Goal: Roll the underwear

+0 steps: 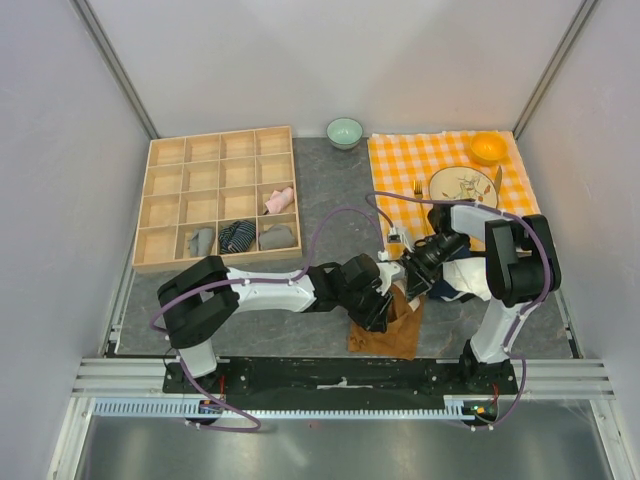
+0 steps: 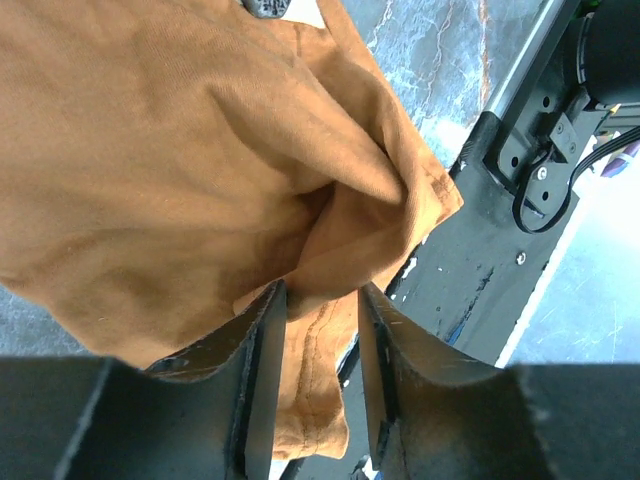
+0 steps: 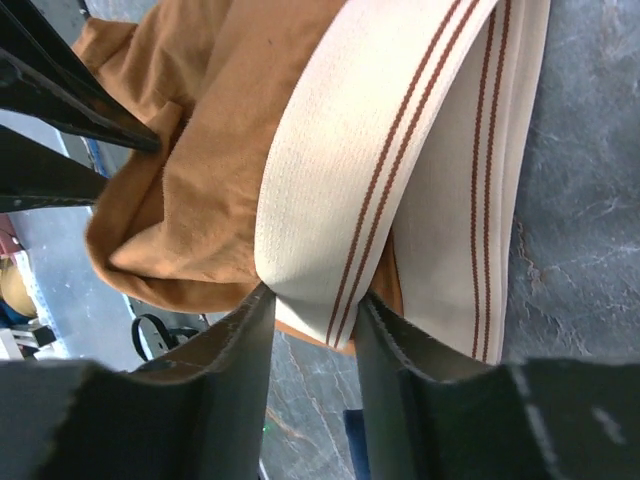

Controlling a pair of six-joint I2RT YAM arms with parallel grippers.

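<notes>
The brown underwear (image 1: 372, 343) with a pale waistband lies near the table's front edge, its upper part covered by both grippers. In the left wrist view, a raised fold of brown cloth (image 2: 345, 265) reaches the fingertips of my left gripper, which stand apart. Striped and folded over, the waistband (image 3: 345, 215) runs down between the parted fingertips of my right gripper. Neither pair of fingers is visibly closed on the cloth. Dark left gripper fingers (image 3: 75, 115) also show over the brown fabric in the right wrist view.
A wooden compartment box (image 1: 205, 165) with several rolled items stands at the back left. White and dark cloth (image 1: 470, 278) lies right of the underwear. Behind are a checkered cloth (image 1: 395, 155), a plate (image 1: 462, 183) and an orange bowl (image 1: 488, 148).
</notes>
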